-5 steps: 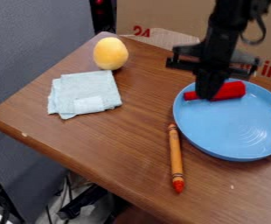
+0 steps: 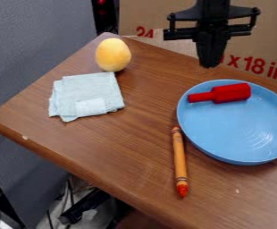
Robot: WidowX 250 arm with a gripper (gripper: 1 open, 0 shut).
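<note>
My black gripper (image 2: 210, 49) hangs high at the back of the table, above and behind a blue plate (image 2: 234, 136); whether its fingers are open or shut is unclear. A red cylinder (image 2: 230, 92) lies on the upper part of the plate. An orange crayon (image 2: 180, 161) lies on the wood left of the plate. A yellow oval object (image 2: 113, 55) and a folded pale cloth (image 2: 86, 95) sit at the left.
The wooden table (image 2: 105, 156) is clear at front left and middle; its left edge drops to dark floor with cables. A cardboard box (image 2: 153, 22) stands behind.
My gripper has risen and moved back from over the red cylinder, which now shows fully on the plate.
</note>
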